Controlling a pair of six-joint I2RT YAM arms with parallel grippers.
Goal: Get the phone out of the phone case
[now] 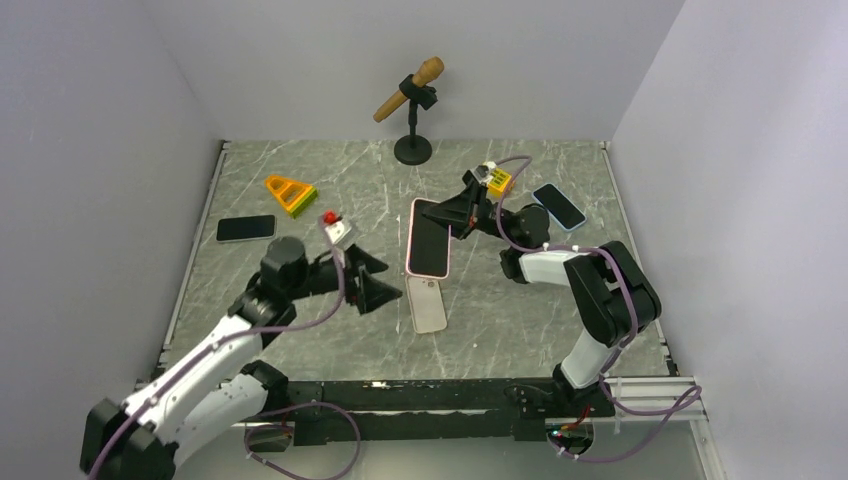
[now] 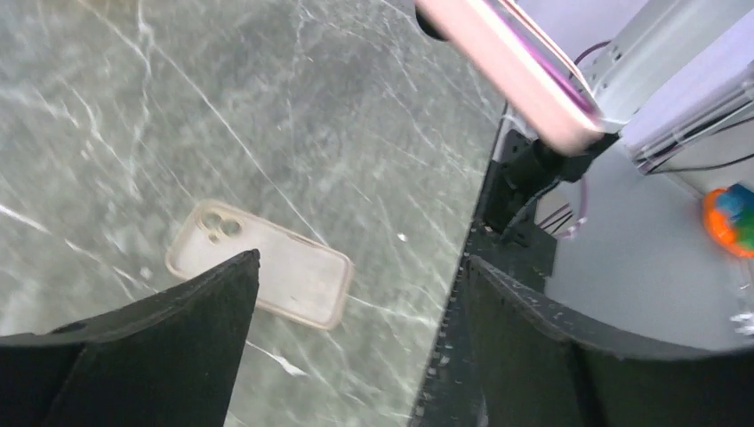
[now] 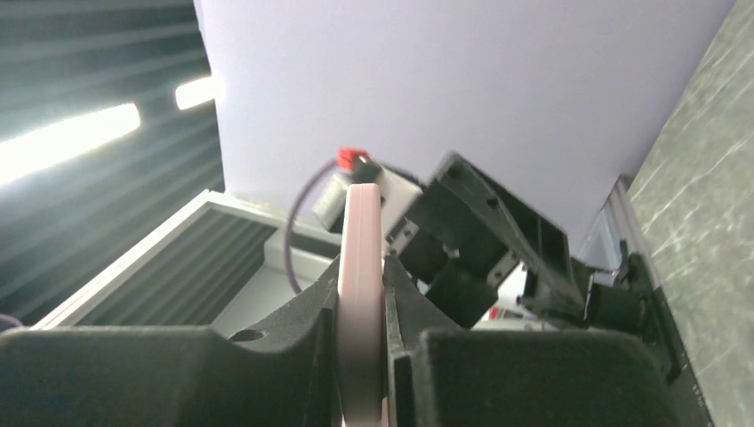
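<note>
My right gripper (image 1: 437, 213) is shut on the right edge of a black-screened phone with a pink rim (image 1: 430, 246), held off the table. Its pink side (image 3: 362, 294) shows edge-on between the fingers in the right wrist view; whether that pink is case or phone body I cannot tell. To the left of the phone, my left gripper (image 1: 393, 280) is open with nothing between its fingers. In the left wrist view the held phone's pink edge (image 2: 516, 80) passes blurred at upper right, apart from the fingers (image 2: 169, 347).
A pale flat rectangle with camera rings or holes (image 2: 267, 262) lies on the table, below the held phone in the top view. Dark phones lie at left (image 1: 246, 228) and right (image 1: 559, 206). Farther back are a yellow-orange object (image 1: 290, 193) and a microphone stand (image 1: 412, 148).
</note>
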